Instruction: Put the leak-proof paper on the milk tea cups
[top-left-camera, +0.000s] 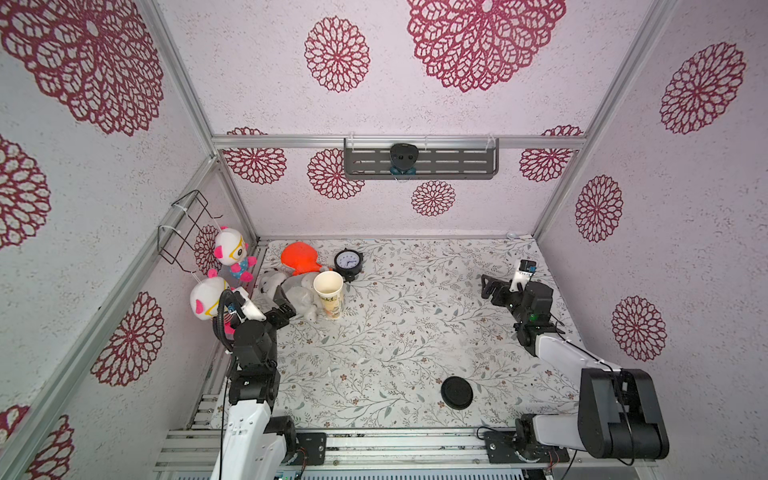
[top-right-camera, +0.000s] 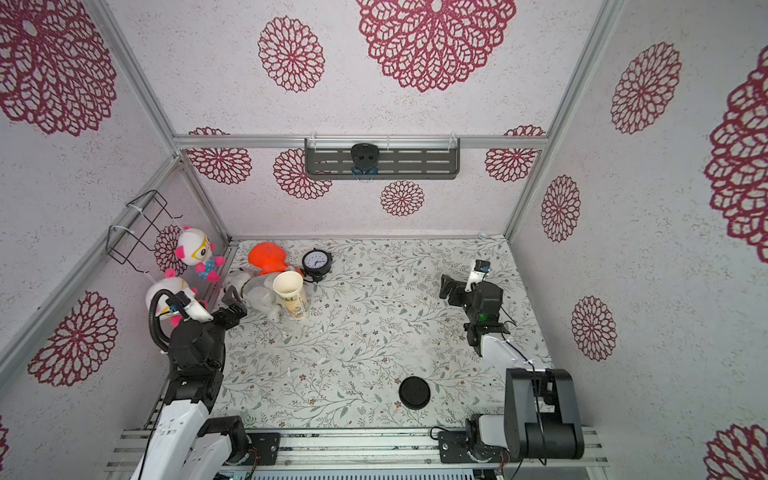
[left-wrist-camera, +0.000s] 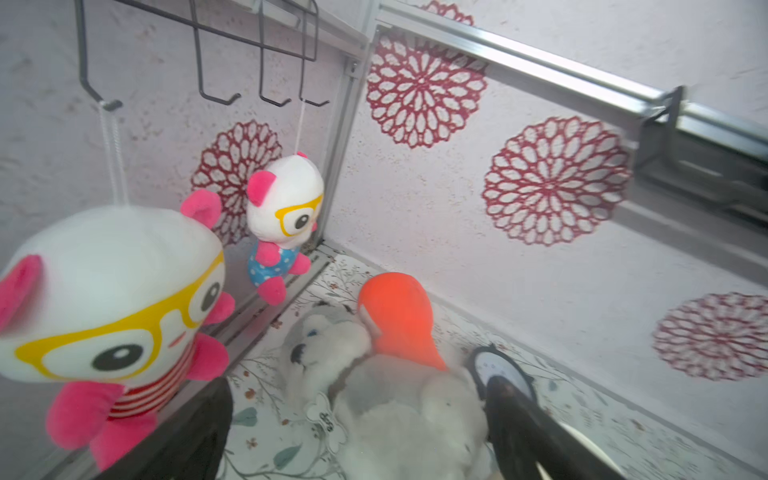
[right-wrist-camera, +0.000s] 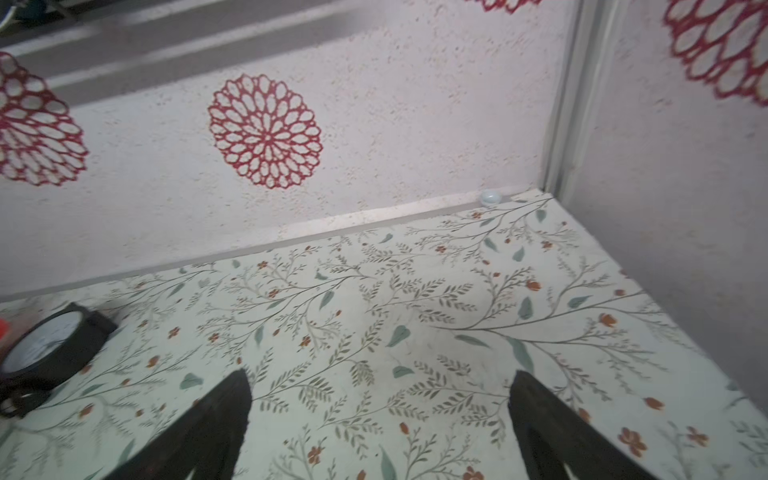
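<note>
A milk tea cup (top-left-camera: 329, 300) of pale paper stands upright at the left rear of the table, just right of grey plush toys (left-wrist-camera: 408, 416). A black round disc (top-left-camera: 457, 392) lies near the front, right of centre; I cannot tell if it is the leak proof paper. My left gripper is open, nothing held, just left of the cup, its blurred fingers facing the plush toys. My right gripper is open and empty above the table's right side, facing the back wall.
An orange toy (top-left-camera: 300, 257) and a black clock (top-left-camera: 348, 264) sit behind the cup. Two panda dolls (left-wrist-camera: 120, 296) hang from a wire rack on the left wall. A shelf (top-right-camera: 416, 160) spans the back wall. The middle and back right of the table are clear.
</note>
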